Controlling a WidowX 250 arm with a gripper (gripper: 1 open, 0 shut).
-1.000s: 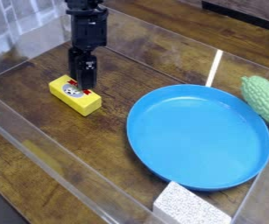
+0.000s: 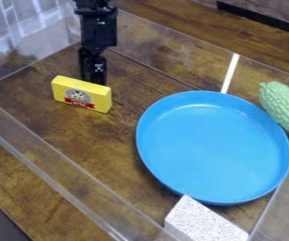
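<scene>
A yellow box [image 2: 81,93] with a cartoon label lies on the wooden floor of the tray at left. Just behind it, my black gripper [image 2: 94,68] hangs from the top left, apart from the box; I cannot tell whether it is open or shut.
A large blue plate [image 2: 212,146] fills the right middle. A green corn-like object [image 2: 280,108] lies at the right edge, and a white speckled block [image 2: 204,220] at the bottom. Clear walls bound the area; bare wood lies between gripper and plate.
The yellow box has turned, its label side now facing the camera more. My gripper has moved up and slightly back, away from the box.
</scene>
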